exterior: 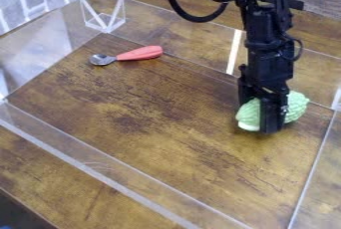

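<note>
A pale green, textured oblong object [290, 107] lies on the wooden table [147, 143] at the right. My black gripper [266, 114] is down over it, shut on it, and hides part of its middle and left side. A spoon with a red handle [139, 53] lies at the upper left, apart from the gripper.
Clear plastic walls [40, 133] run round the work area, with a small white frame [104, 18] at the back left. The middle and front of the table are bare.
</note>
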